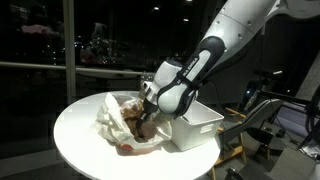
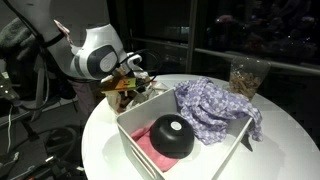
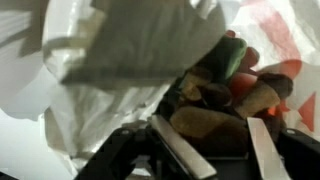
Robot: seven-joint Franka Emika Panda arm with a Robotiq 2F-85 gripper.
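Note:
A crumpled white plastic bag [image 1: 113, 118] lies on the round white table. In the wrist view, the bag's mouth [image 3: 140, 45] hangs open around several brown lumps, among them a large brown item [image 3: 208, 130] and a small tan one [image 3: 258, 99]. Something dark green [image 3: 229, 57] and something red [image 3: 241, 83] lie beside them. My gripper points down into this opening with its fingers apart. The large brown item shows between and beyond the fingertips; contact cannot be made out. In the exterior views the fingertips are largely hidden by the bag and the hand.
Right of the bag stands a white bin [image 2: 207, 163] holding a black round lid [image 2: 172, 136], a pink cloth [image 2: 146, 148] and a patterned purple cloth [image 2: 215, 112]. A clear container of brown pieces [image 2: 248, 77] stands behind it. The table's left side [image 1: 80, 130] is bare.

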